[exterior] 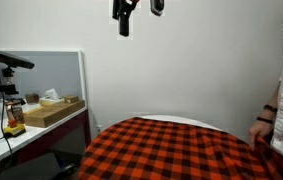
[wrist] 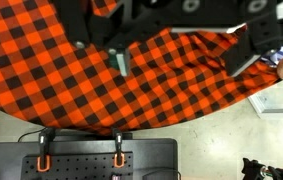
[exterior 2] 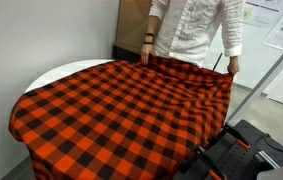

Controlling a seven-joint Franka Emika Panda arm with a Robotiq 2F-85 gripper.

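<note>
A red-and-black checked cloth (exterior 2: 131, 110) covers most of the round white table (exterior 2: 63, 74) and hangs over its edge. A person in a white shirt (exterior 2: 196, 28) stands at one side with both hands (exterior 2: 232, 67) at the cloth's edge. Well above the cloth, at the top of exterior view 1, is my gripper (exterior: 141, 20). In the wrist view its dark fingers (wrist: 246, 55) are spread apart over the cloth, with nothing held between them. The arm behind the gripper is mostly outside exterior view 1.
A side table at the left of exterior view 1 carries cardboard boxes (exterior: 53, 113) and a yellow-and-red item (exterior: 15, 113). The wrist view shows a dark perforated base plate (wrist: 81, 165) beside the cloth. Air between gripper and cloth is clear.
</note>
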